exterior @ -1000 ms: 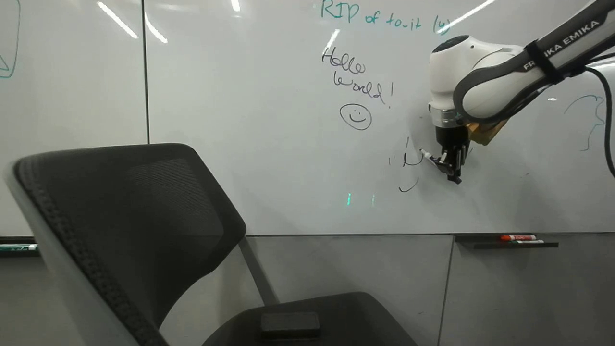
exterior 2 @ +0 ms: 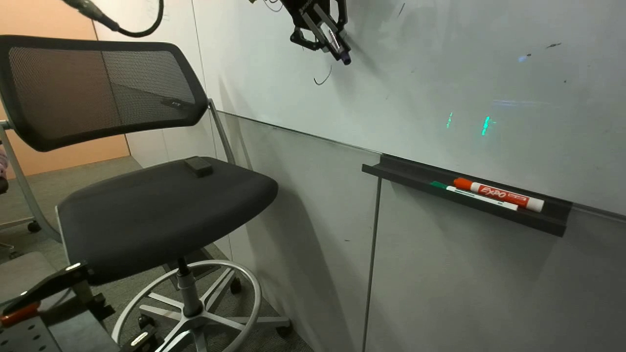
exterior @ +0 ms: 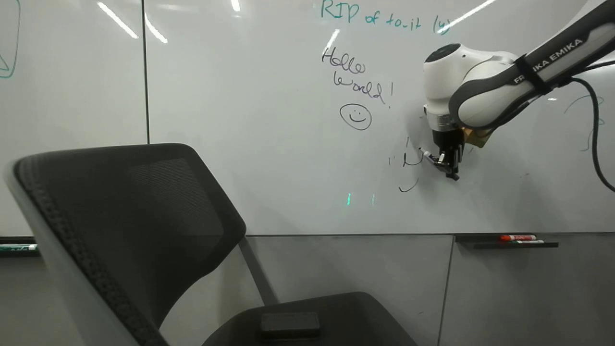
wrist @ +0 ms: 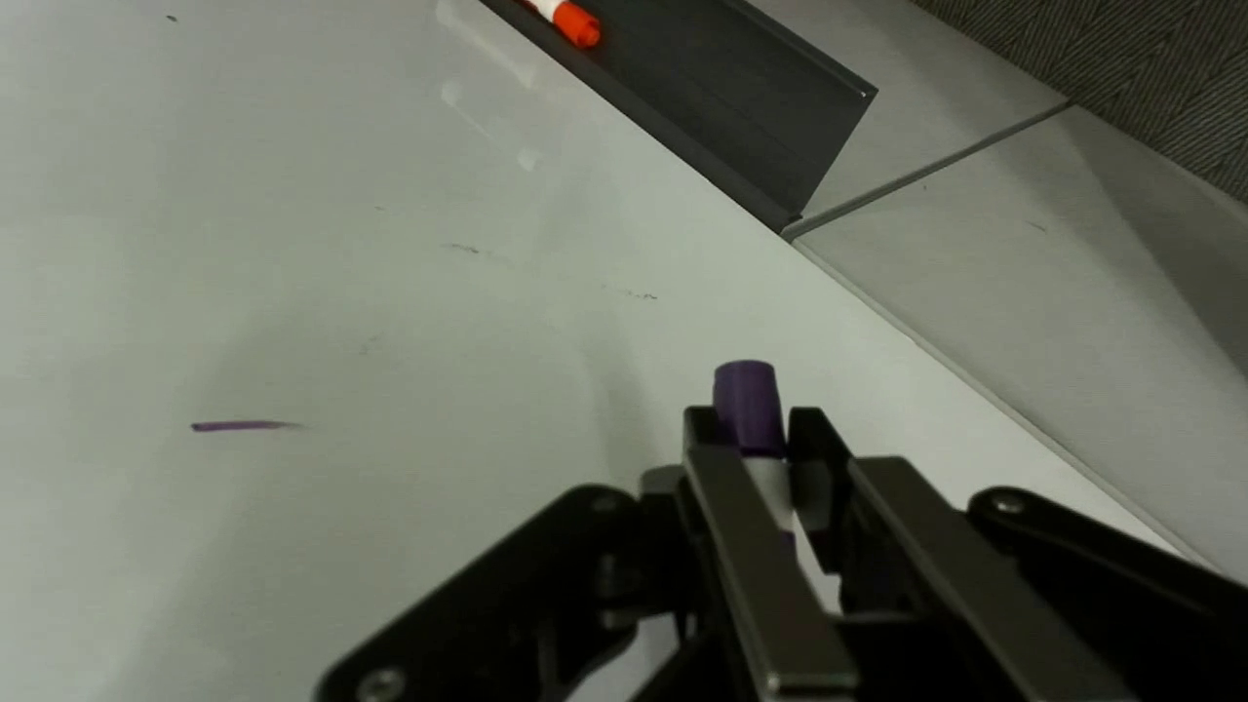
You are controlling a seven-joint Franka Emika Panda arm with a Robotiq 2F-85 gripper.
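My gripper is shut on a marker with a purple end (wrist: 749,404) and a white barrel, which lies between the two black fingers. In the first exterior view the gripper (exterior: 448,167) hangs close to the whiteboard (exterior: 259,144), right of some short dark strokes (exterior: 410,159). The slanted marker (exterior: 426,154) sticks out to its left there. From the second exterior view the marker (exterior 2: 332,38) shows at the top, purple end down. Whether its tip touches the board cannot be told. A short purple line (wrist: 240,426) is on the board in the wrist view.
A black tray (exterior 2: 405,171) holds a red marker (exterior 2: 499,193) and a green-capped one (exterior 2: 481,198) below the board. A dark office chair (exterior 2: 170,205), with a black block (exterior 2: 199,166) on its seat, stands left of the tray. Writing and a smiley (exterior: 355,117) are up the board.
The arm has shifted slightly left, with its upper part a little lower and the gripper slightly higher. The marker stays in the gripper. Strokes on the board look the same.
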